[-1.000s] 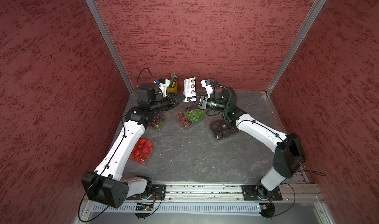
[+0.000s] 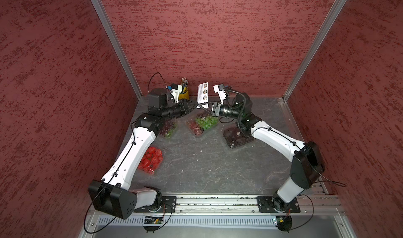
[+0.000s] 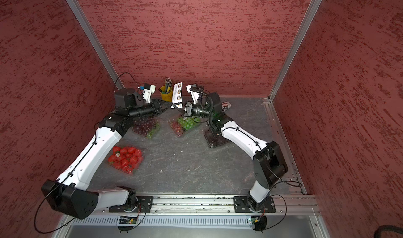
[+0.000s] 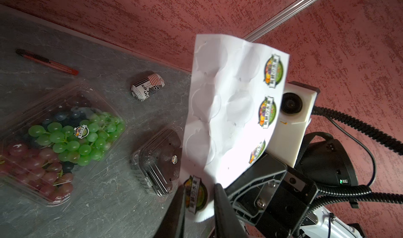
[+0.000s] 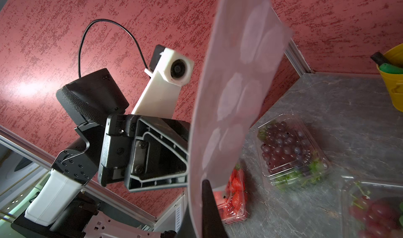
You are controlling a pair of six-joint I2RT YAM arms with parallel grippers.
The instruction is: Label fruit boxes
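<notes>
A white label sheet stands upright between my two grippers, its other face showing in the right wrist view. Three round fruit labels line one edge, and another label (image 4: 196, 194) sits at a lower corner; the other visible spots are blank. My right gripper (image 2: 200, 105) is shut on the sheet's lower part. My left gripper is part open around that corner label, a finger on either side. Whether its fingers touch the paper I cannot tell. A clear box of green and red grapes (image 4: 79, 133) bears a label, as does a dark-fruit box (image 4: 157, 162).
A dark grape box (image 5: 289, 145) and a strawberry box (image 3: 125, 157) lie on the left, partly beneath the left arm in the top left view. Behind stands a yellow pen cup (image 3: 166, 96). The front middle of the table is bare.
My left gripper has edged slightly right, toward the right gripper's tips. The sheet's upper end has tilted a little to the right. The right arm and the boxes stay still.
</notes>
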